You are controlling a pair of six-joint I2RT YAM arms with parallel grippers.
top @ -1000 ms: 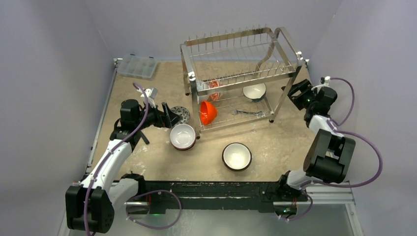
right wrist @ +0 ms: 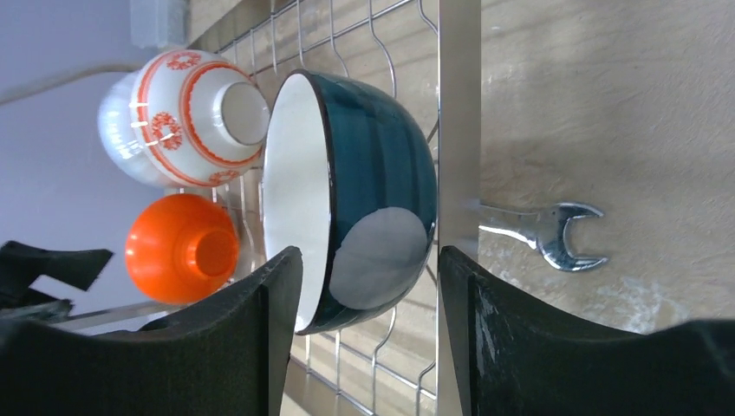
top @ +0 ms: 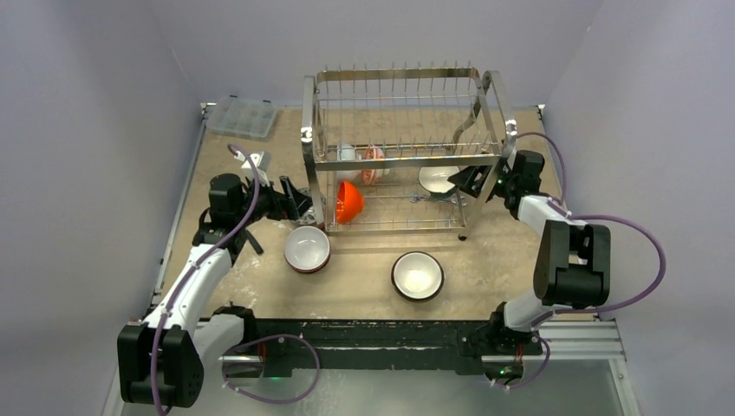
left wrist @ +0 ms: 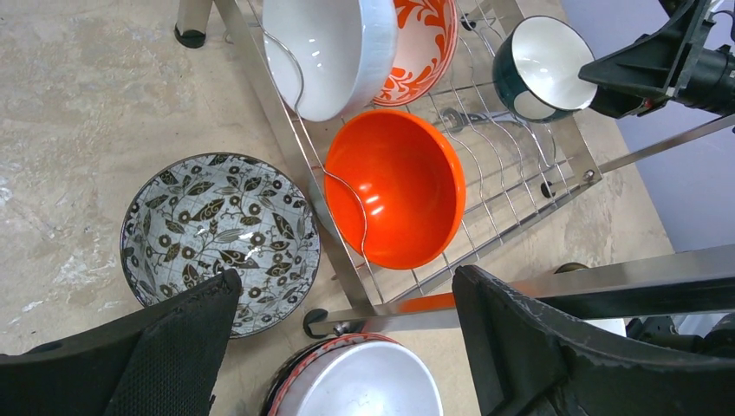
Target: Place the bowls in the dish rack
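Observation:
In the metal rack (top: 401, 161), a white bowl (left wrist: 332, 52), a red-patterned bowl (right wrist: 198, 121), an orange bowl (left wrist: 390, 186) and a teal bowl (right wrist: 381, 173) sit on the lower level. My right gripper is part open at the teal bowl, one finger by its side, the other by the rack's metal bar; I cannot tell if they touch. My left gripper is open above the table's left, beside the rack. Below it are a floral bowl (left wrist: 221, 230) and stacked bowls (top: 307, 247). A white dark-rimmed bowl (top: 417, 276) stands in front of the rack.
A clear plastic tray (top: 241, 117) lies at the back left. A wrench (right wrist: 555, 234) lies under the rack's right end. The front right of the table is clear.
The rack has turned and shifted left since a second ago, the nearby stacked bowls also shifting left. My right gripper has moved left into the rack's right side at the teal bowl.

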